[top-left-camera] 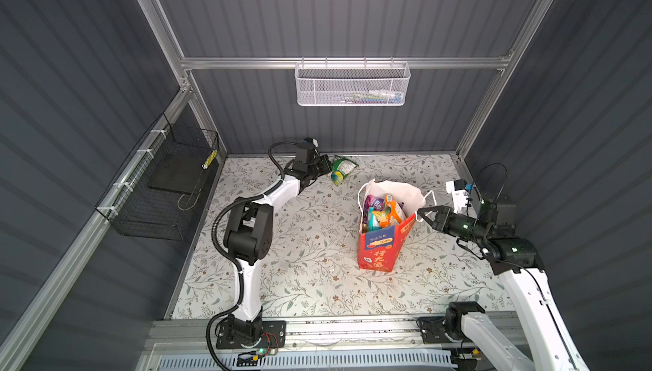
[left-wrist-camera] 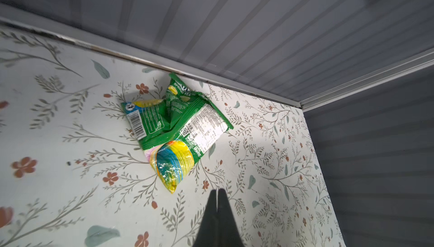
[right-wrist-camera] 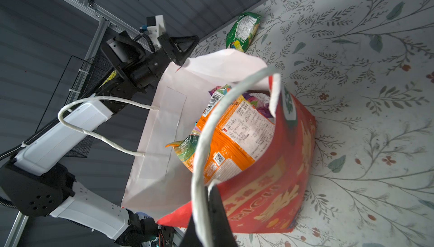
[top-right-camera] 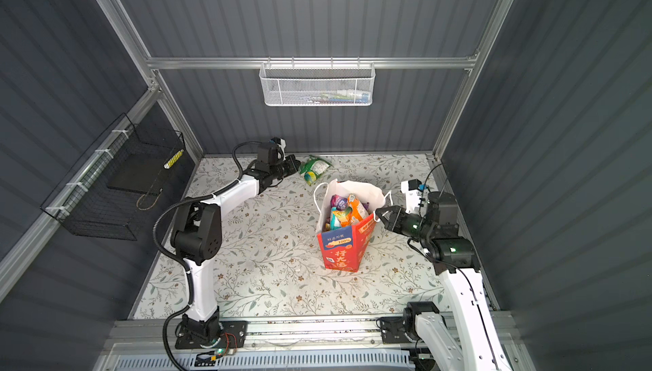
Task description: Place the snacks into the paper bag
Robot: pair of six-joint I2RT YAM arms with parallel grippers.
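The green snack bag (left-wrist-camera: 185,125) lies crumpled on the table near the back wall. My left gripper is shut with nothing between its fingers; it hangs apart from the snack bag, to its left in the top left view. The red paper bag (top-left-camera: 377,254) stands upright with its mouth open, holding an orange snack (right-wrist-camera: 244,131) and a purple one (top-right-camera: 339,202), among others. At the paper bag's right side, my right gripper is shut on the rim, and the white handle (right-wrist-camera: 201,156) partly hides its fingers.
A white mesh basket (top-left-camera: 352,90) hangs on the back wall. On the left wall is a black wire basket (top-left-camera: 146,208). The patterned table (top-left-camera: 299,269) is clear left of and in front of the paper bag.
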